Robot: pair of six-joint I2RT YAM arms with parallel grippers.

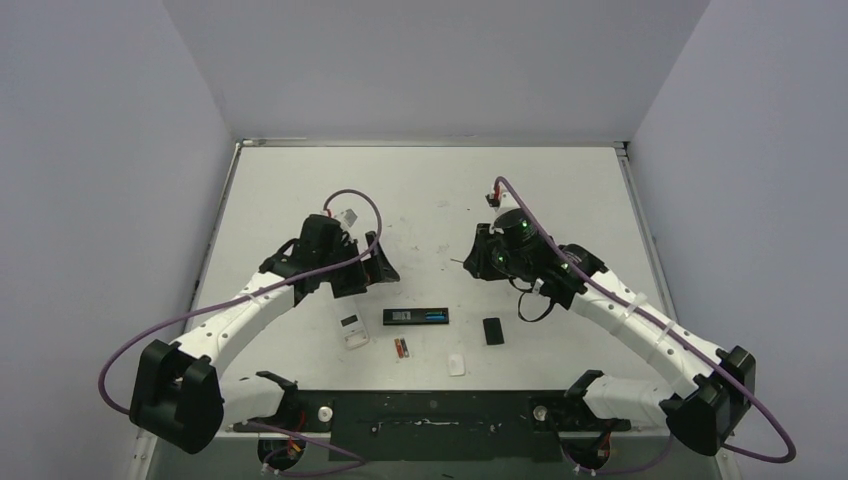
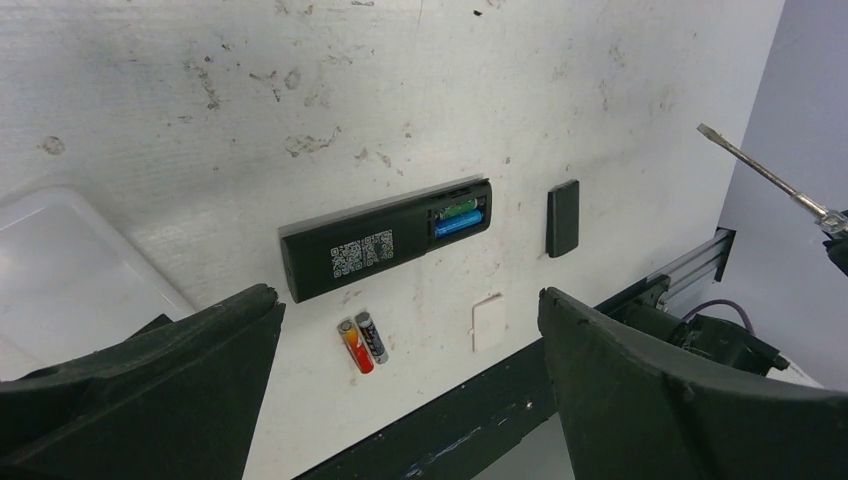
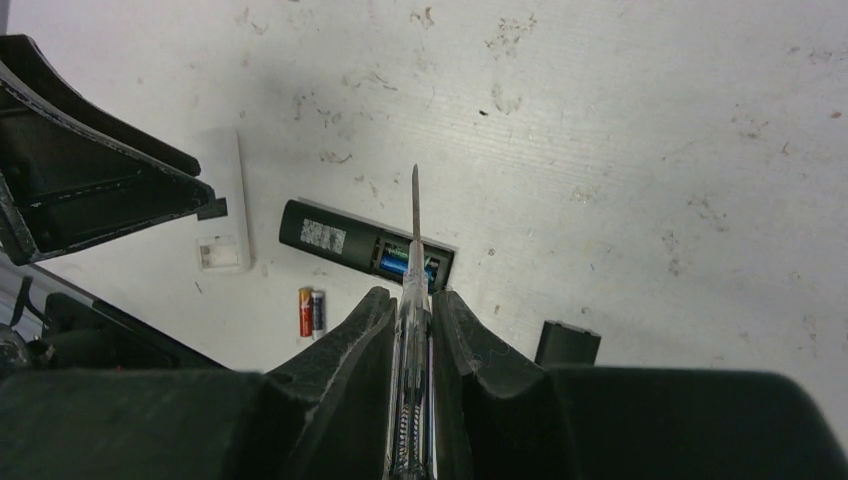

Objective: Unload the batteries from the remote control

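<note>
A black remote control (image 1: 415, 316) lies on the table with its battery compartment uncovered; a green battery (image 2: 458, 208) and a blue battery (image 2: 459, 224) sit inside it. Its detached black cover (image 2: 563, 218) rests to the right. My left gripper stands open above the table, up and left of the remote, with nothing between its fingers. Up and right of the remote in the top view, my right gripper is shut on a screwdriver (image 3: 416, 215), whose thin metal shaft points out past the fingertips. The screwdriver's handle is mostly hidden by the fingers.
Two loose batteries (image 2: 362, 343), one red-orange and one dark, lie in front of the remote. A white device (image 1: 352, 331) is at its left, partly beneath the left arm. A small white piece (image 1: 456, 365) lies near the front edge. The back of the table is clear.
</note>
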